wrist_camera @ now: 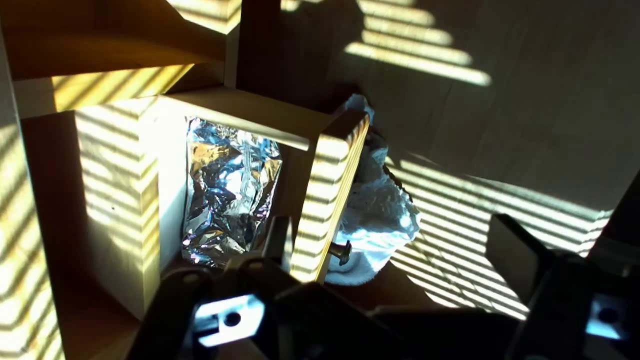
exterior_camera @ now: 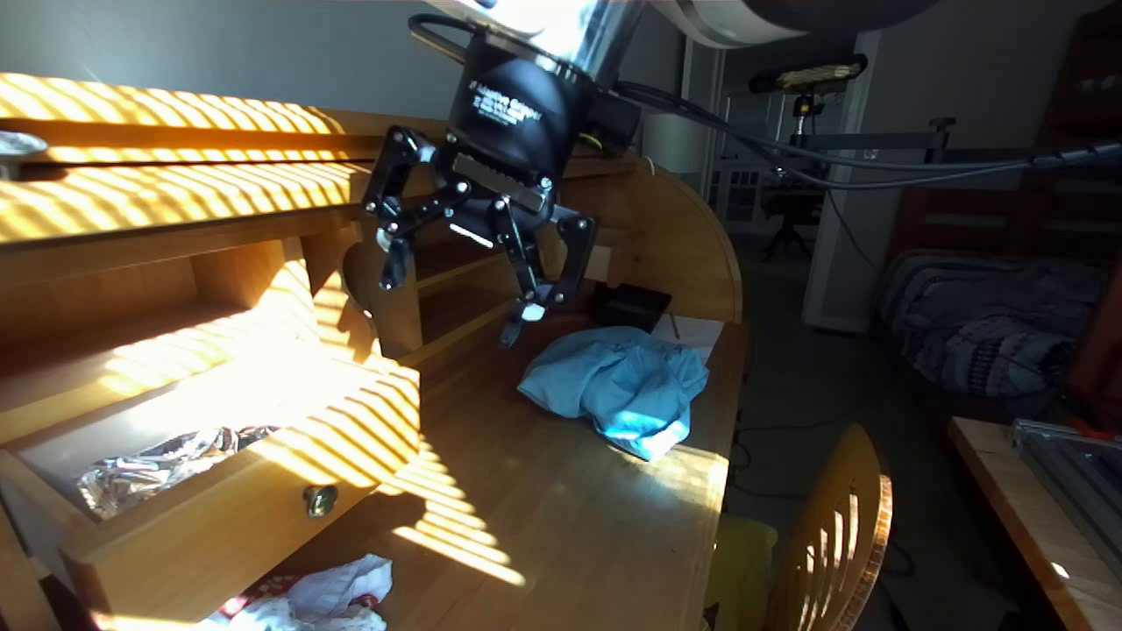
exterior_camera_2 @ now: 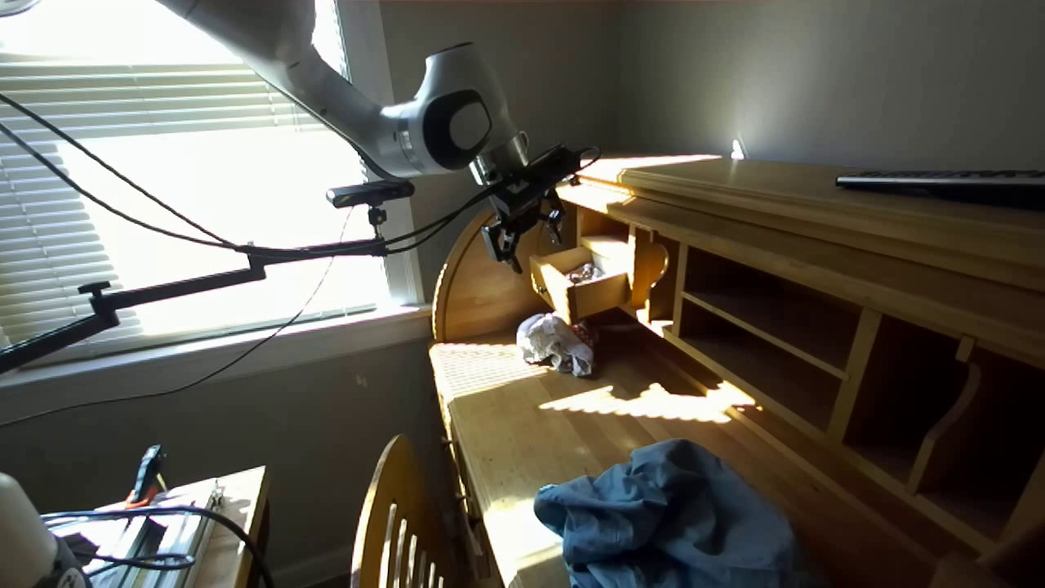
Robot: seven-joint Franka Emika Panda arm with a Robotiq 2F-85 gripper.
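Observation:
My gripper (exterior_camera: 454, 310) is open and empty, hanging in the air above the desk near the pulled-out drawer. In the wrist view one finger (wrist_camera: 279, 240) overlaps the drawer front, and the other stands well apart to the right. The wooden drawer (wrist_camera: 327, 180) is open, with a dark round knob (wrist_camera: 340, 252) on its front. Inside lies a crumpled silvery foil packet (wrist_camera: 231, 186). Below the drawer front, a white cloth with some red (exterior_camera_2: 554, 343) rests on the desktop, partly hidden by the drawer in the wrist view.
A crumpled blue cloth (exterior_camera: 621, 384) lies farther along the desktop (exterior_camera: 505, 473). Cubbyholes and shelves (exterior_camera_2: 764, 314) line the back of the desk. A wooden chair (exterior_camera: 841, 526) stands at its front edge. The desktop between the two cloths is clear.

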